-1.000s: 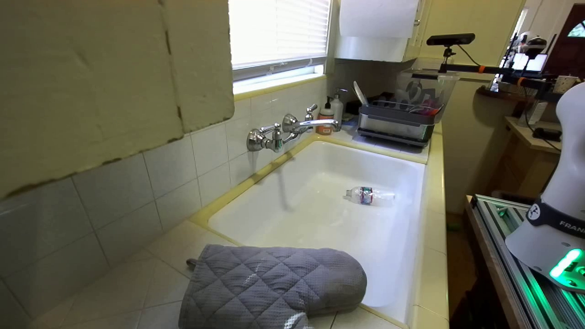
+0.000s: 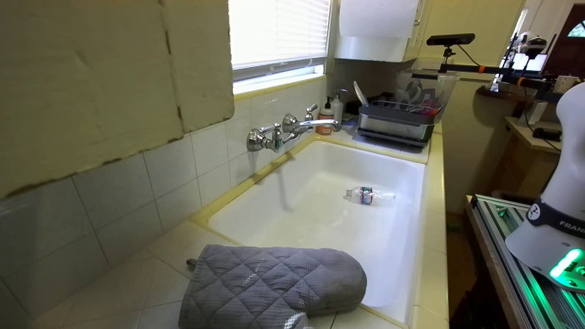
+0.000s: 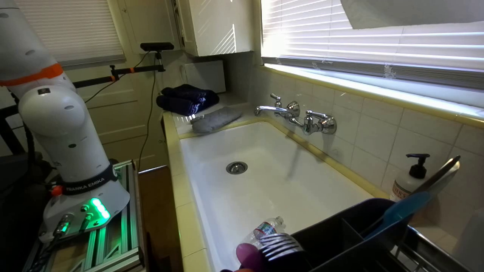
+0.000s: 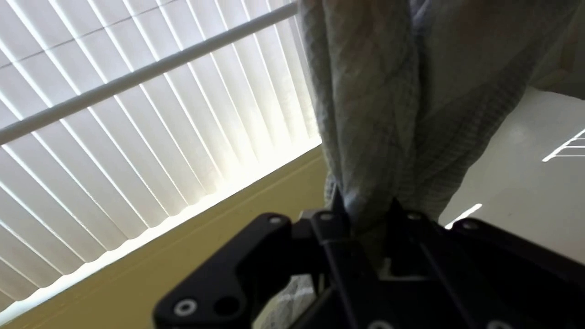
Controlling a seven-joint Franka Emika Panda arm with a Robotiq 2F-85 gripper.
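Note:
A thin, greyish cloth (image 4: pixel 378 104) with a faint checked weave fills the upper middle of the wrist view. My gripper is shut on it, and the fabric bunches into folds between the dark fingers. More light checked fabric shows below, behind the gripper's frame. The far ends of the cloth run out of view. Neither exterior view shows the gripper; only the arm's base and lower links (image 3: pixel 68 131) appear there. In the wrist view, a window with white blinds (image 4: pixel 137 137) and its yellow sill lie to the left.
The white sink (image 2: pixel 307 230) holds a clear plastic bottle (image 2: pixel 370 195) lying on its side. A chrome faucet (image 2: pixel 315 123) juts over it. On the counter lie a grey oven mitt (image 2: pixel 274 279) and dark folded textiles (image 3: pixel 188 97). A dish rack (image 2: pixel 395 123) stands at the other end.

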